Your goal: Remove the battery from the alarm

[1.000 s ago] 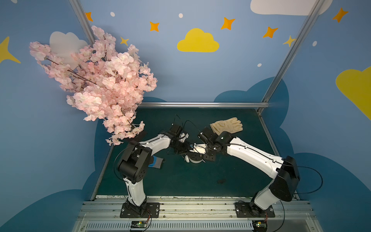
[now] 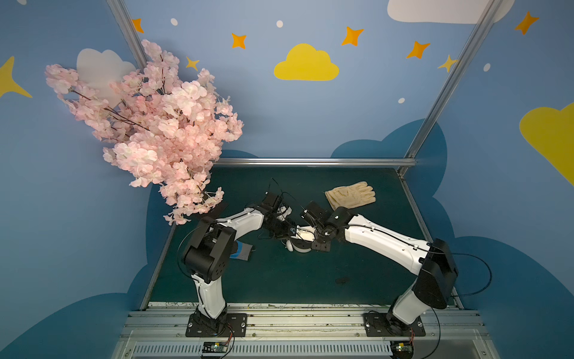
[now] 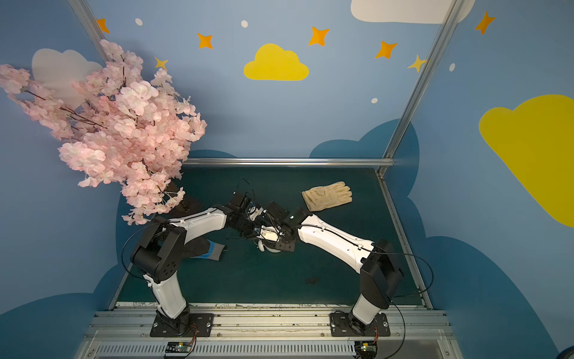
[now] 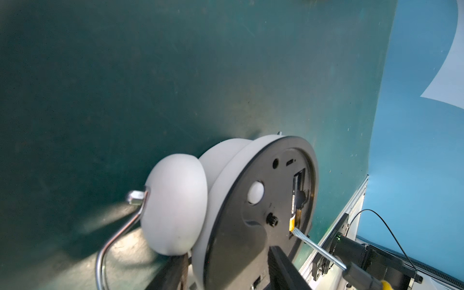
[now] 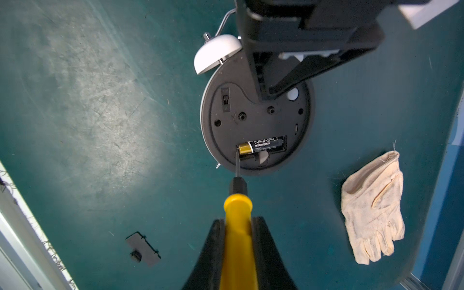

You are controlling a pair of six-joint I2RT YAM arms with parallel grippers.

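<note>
The alarm clock (image 5: 227, 128) lies face down, its dark back upward and its battery slot uncovered. A black and gold battery (image 5: 264, 144) sits in that slot. My right gripper is shut on a yellow-handled screwdriver (image 5: 237, 205). The screwdriver's tip is at the battery's gold end, and the left wrist view also shows the tip against the battery (image 4: 292, 223). My left gripper stands over the clock beside a white bell (image 4: 176, 205), its fingers (image 4: 285, 270) apart. Whether those fingers touch the clock cannot be told.
A small dark cover (image 5: 145, 249) lies loose on the green table. To the far right rests a beige glove (image 2: 351, 195). A grey and blue item (image 2: 241, 250) is partly behind the left arm. Pink blossoms (image 2: 173, 119) hang at the left. The front right of the table is mostly clear.
The right arm has shifted slightly to the left, toward the clock. My left arm looks almost unmoved in the top left view.
</note>
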